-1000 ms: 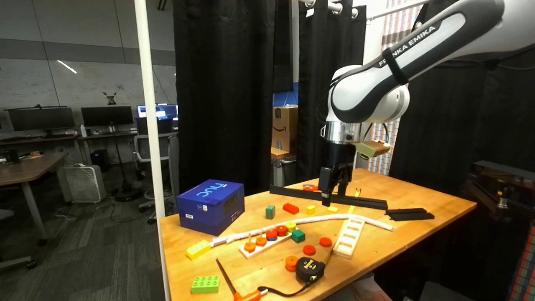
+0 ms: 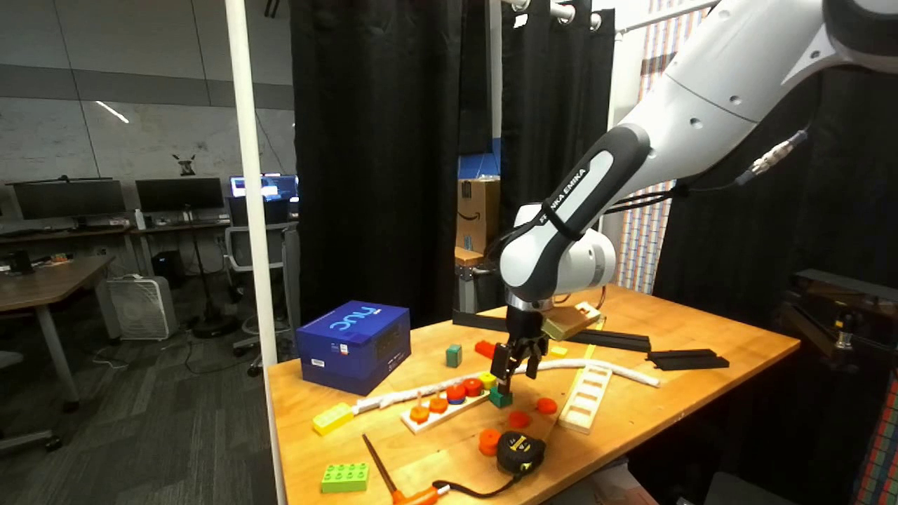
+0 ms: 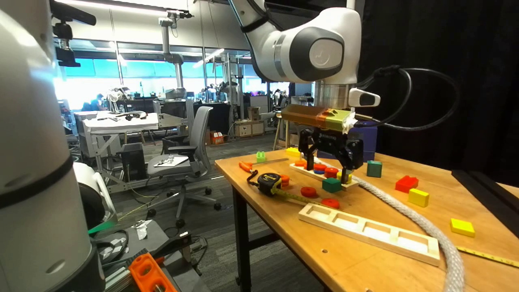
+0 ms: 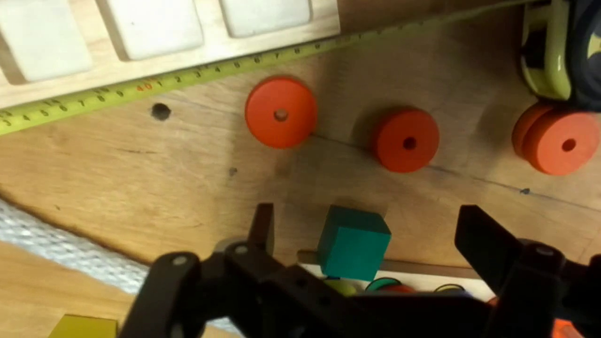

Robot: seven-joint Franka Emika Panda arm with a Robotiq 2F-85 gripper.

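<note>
Beneath my gripper, a dark green cube (image 4: 356, 245) shows between the two widely parted fingers in the wrist view. Nothing is gripped; the fingers stand open above the table. The cube sits against the end of a white peg board (image 2: 425, 423), which carries orange, red and yellow rings. Bare wood separates the cube from the red-orange discs, a left one (image 4: 281, 112), a middle one and a stacked pair on the right in the wrist view. Exterior view 2 has the gripper (image 3: 327, 170) low over the board and the cube (image 3: 331, 185).
A tape measure (image 3: 269, 184) with its blade out lies near the front edge, beside a wooden slotted tray (image 3: 369, 226). The white rope (image 3: 413, 210) crosses the table. A blue box (image 2: 353, 345), a red block (image 3: 406, 183) and yellow blocks (image 3: 419, 197) stand farther off.
From over the back of the table, my gripper has come down and toward the peg board and green cube. The objects on the table appear unmoved.
</note>
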